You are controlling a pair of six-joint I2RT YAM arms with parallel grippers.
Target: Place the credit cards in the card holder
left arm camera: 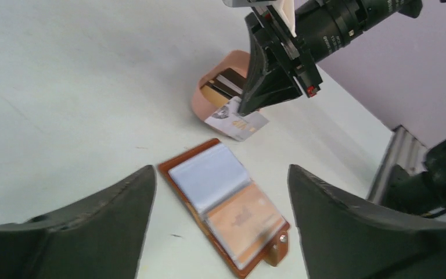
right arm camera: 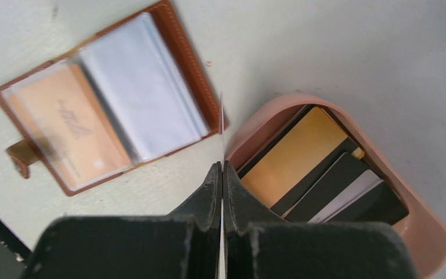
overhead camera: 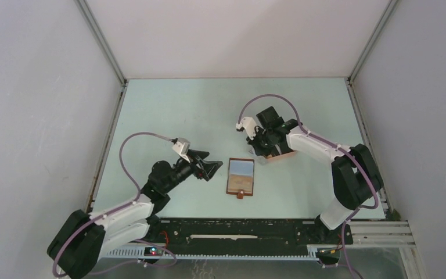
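Note:
The brown card holder (overhead camera: 241,183) lies spread flat at the front middle of the table, with pale clear sleeves inside (right arm camera: 142,87). My right gripper is shut on a thin see-through card with a dark map print (left arm camera: 236,123). In the right wrist view this card (right arm camera: 221,125) shows edge-on, like a fine line. The right fingertips are between the holder and the pink box. To the left of the holder, my left gripper (overhead camera: 213,163) stands open, its fingers (left arm camera: 136,195) wide apart with nothing between them.
A pink box (right arm camera: 403,186) sits right of the holder, with a yellow card (right arm camera: 302,148) and several dark cards (right arm camera: 345,180) in it. The right arm partly covers it from above. The table's left and far parts are clear.

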